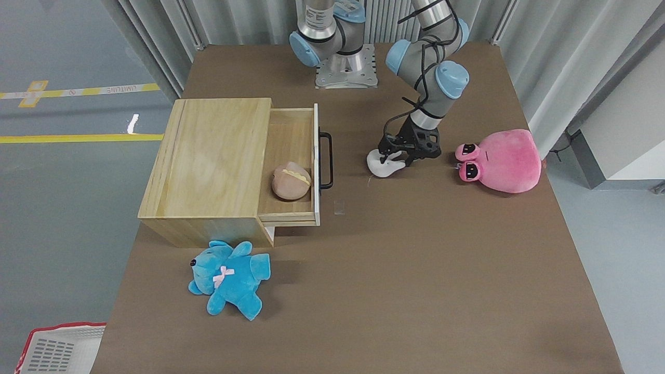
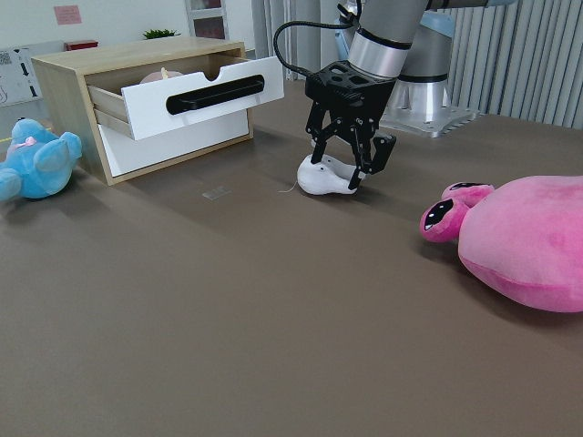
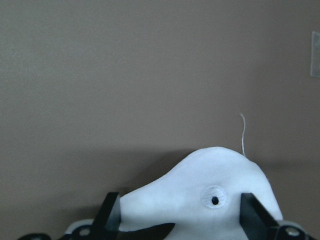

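A small white plush toy (image 1: 381,163) lies on the brown table right of the open drawer. My gripper (image 2: 337,155) is down over it, with its fingers on either side of the toy in the wrist view, where the white fabric (image 3: 190,190) with a small dark dot fills the space between them. Whether the fingers are closed firmly on it I cannot tell. A round tan plush (image 1: 291,181) sits inside the open drawer of the wooden cabinet (image 1: 199,162).
A pink plush toy (image 1: 505,161) lies just right of my gripper, a blue bear (image 1: 230,280) below the cabinet. The drawer's black handle (image 1: 326,184) faces right. My own arm (image 1: 346,78) has its base at the back. The front of the table is clear.
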